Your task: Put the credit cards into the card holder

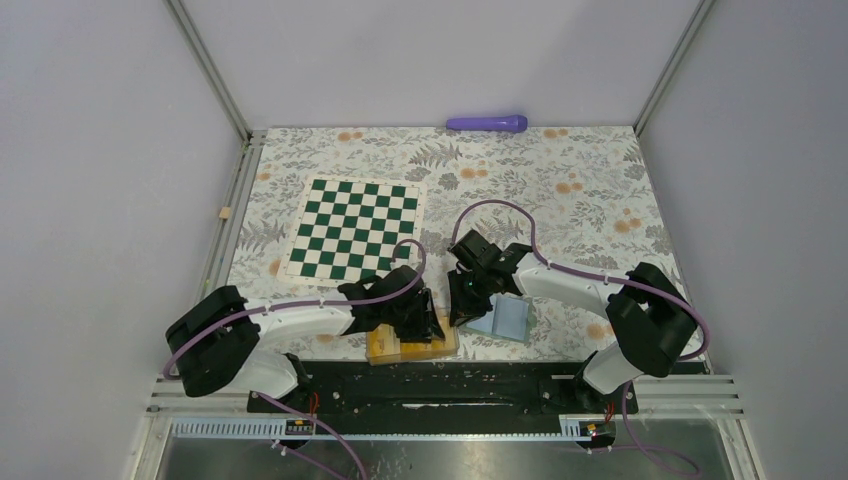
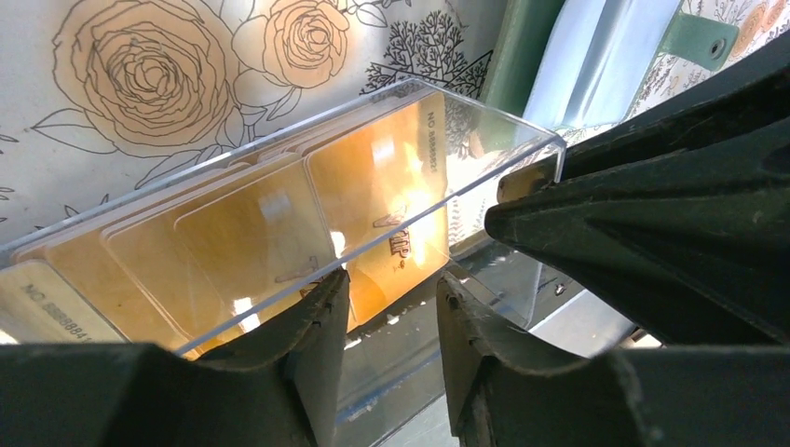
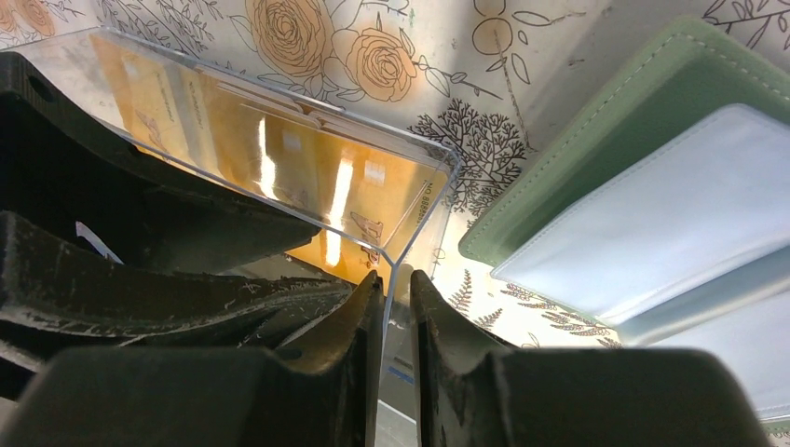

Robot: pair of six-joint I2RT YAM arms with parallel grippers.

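Note:
A clear acrylic box (image 1: 385, 355) holding several orange cards (image 2: 373, 168) lies at the front of the table. My left gripper is in the box with fingertips apart, one near the front of the cards, nothing clearly gripped. My right gripper is at the box's right end, its fingertips narrowly parted either side of the clear corner edge; whether they press on it I cannot tell. Right of the box lies the green card holder (image 3: 596, 149) with pale sleeves (image 3: 643, 223).
A green checkered board (image 1: 355, 225) lies behind the left arm. A purple microphone (image 1: 485, 124) is at the back edge. The back right of the table is clear. The two arms are very close together.

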